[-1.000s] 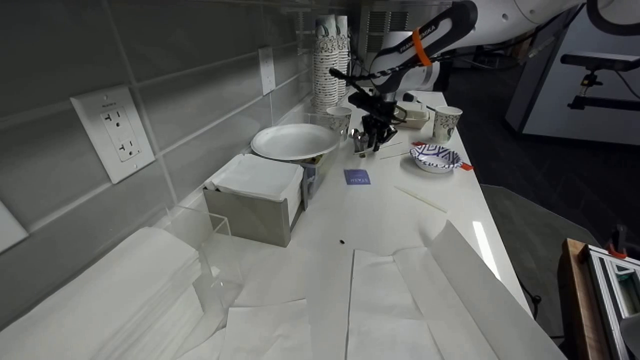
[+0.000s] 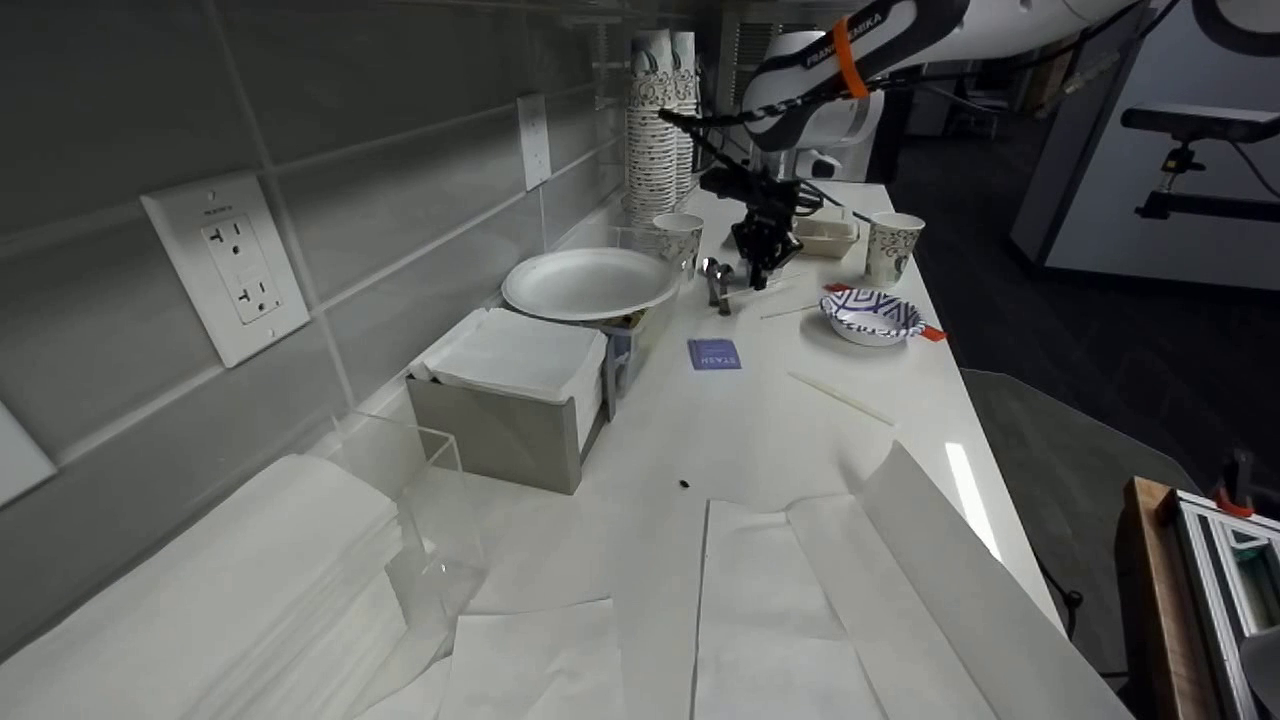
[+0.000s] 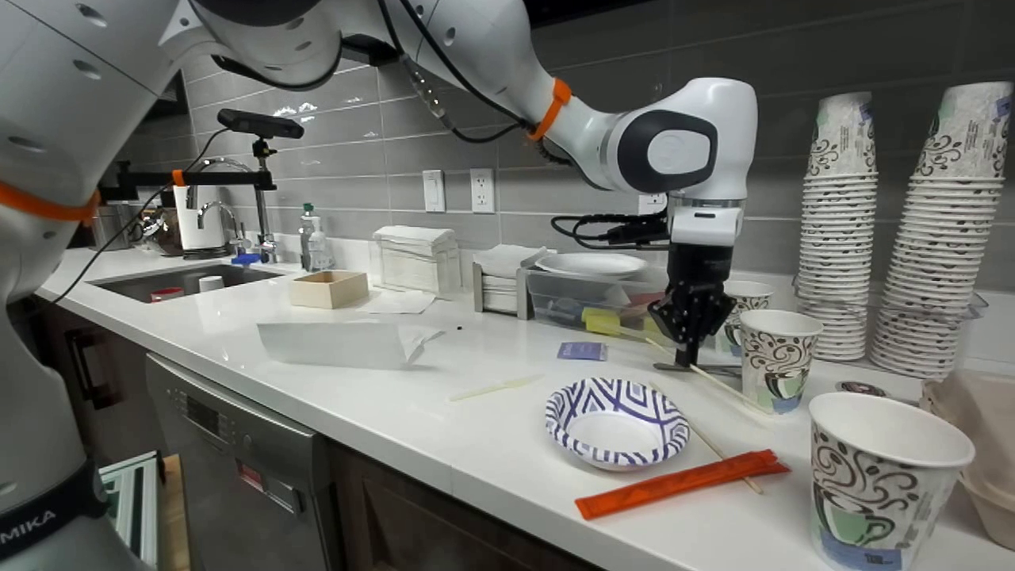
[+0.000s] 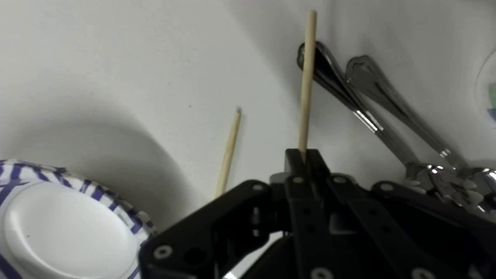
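In the wrist view my gripper is shut on a thin wooden stick [image 4: 307, 88], whose free end points away from the fingers. The same held stick [image 3: 728, 385] slants past the gripper [image 3: 687, 362] in exterior view 2, over the counter. A second wooden stick [image 4: 229, 153] lies to the left, on the white counter. Two metal spoons [image 4: 386, 121] rest to the right, and the held stick crosses above the handle end of one. Lower left is a blue-and-white patterned bowl [image 4: 69, 223], apart from my fingers.
Paper cups [image 3: 778, 357] stand close on the right, with tall cup stacks [image 3: 837, 228] behind. An orange packet [image 3: 680, 484] lies in front of the bowl. A clear bin [image 3: 580, 295] topped by a plate is behind. Open counter lies left of the purple card [image 3: 582, 351].
My gripper has risen from near the counter beside the spoons and shifted slightly right in exterior view 1. The bowl, cups and card are where they were.
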